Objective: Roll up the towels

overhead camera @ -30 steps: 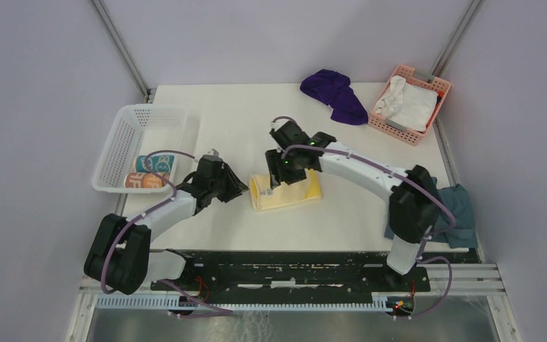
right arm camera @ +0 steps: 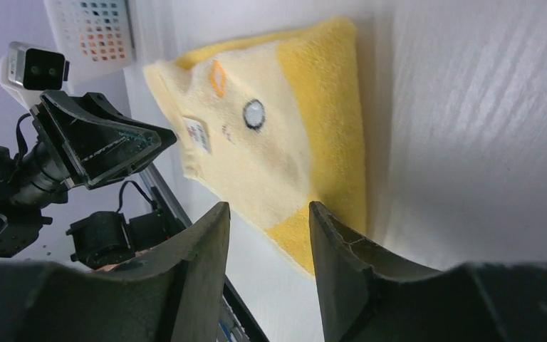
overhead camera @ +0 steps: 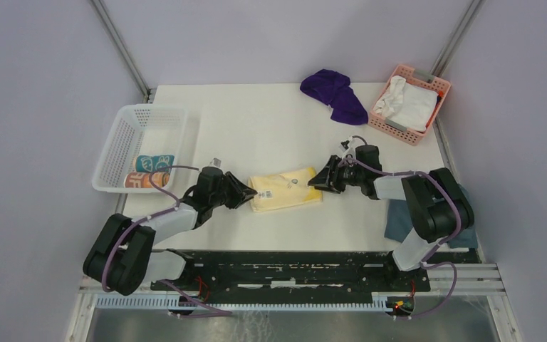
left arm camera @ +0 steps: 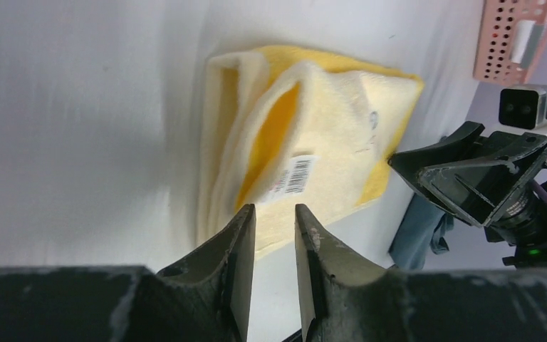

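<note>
A folded cream towel with yellow ends [overhead camera: 285,194] lies in the middle of the table, its layers and tag [left arm camera: 298,174] showing at the left end. At that end, my left gripper stands with fingers a short gap apart and towel cloth visible between or beyond them; whether they grip it is unclear. At the yellow right end [right arm camera: 331,135], my right gripper is part open. Towel shows beyond its fingertips, and nothing looks pinched there. Two rolled towels, blue [overhead camera: 154,163] and orange [overhead camera: 147,180], sit in the white basket [overhead camera: 121,142].
A purple cloth [overhead camera: 335,92] lies at the back edge. The pink basket [overhead camera: 377,122] at the back right holds white cloths [overhead camera: 414,107]. A dark blue-grey cloth [overhead camera: 399,221] lies at the right, partly under the right arm. Bare table surrounds the towel.
My right gripper has moved from over the towel's left half to its right end. The left gripper came slightly right and toward the front, to the towel's left end. The towel looks unmoved.
</note>
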